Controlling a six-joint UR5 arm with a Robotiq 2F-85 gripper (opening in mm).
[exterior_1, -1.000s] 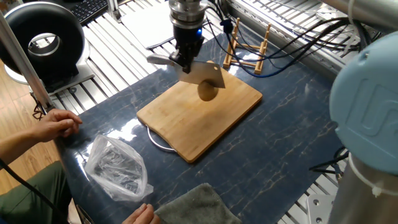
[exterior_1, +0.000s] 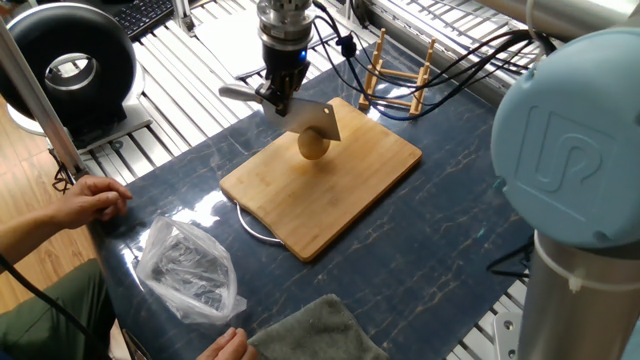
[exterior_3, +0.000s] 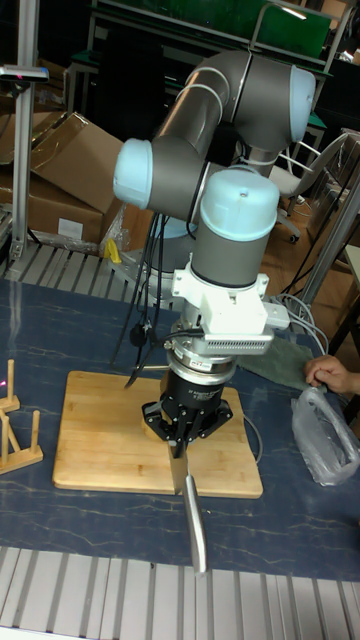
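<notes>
My gripper (exterior_1: 283, 102) is shut on a cleaver, gripping it where the grey handle (exterior_1: 240, 92) meets the broad metal blade (exterior_1: 312, 118). A round brown potato-like item (exterior_1: 313, 146) sits against the blade's lower edge, over the wooden cutting board (exterior_1: 345, 185). Whether it touches the board is hard to tell. From the other side, the handle (exterior_3: 195, 528) points toward the camera, past the board's edge, below the gripper (exterior_3: 179, 443); the round item is mostly hidden there.
A small wooden rack (exterior_1: 395, 85) stands beyond the board. A clear plastic bag (exterior_1: 190, 270) and a grey cloth (exterior_1: 318, 332) lie on the dark table (exterior_1: 420, 250). A person's hands (exterior_1: 92, 202) rest at the table's near-left edge. Cables hang beside the arm.
The gripper and cleaver have moved left in exterior view 1, and the round item has shifted left along with the blade. Board, bag, cloth and hands look unmoved.
</notes>
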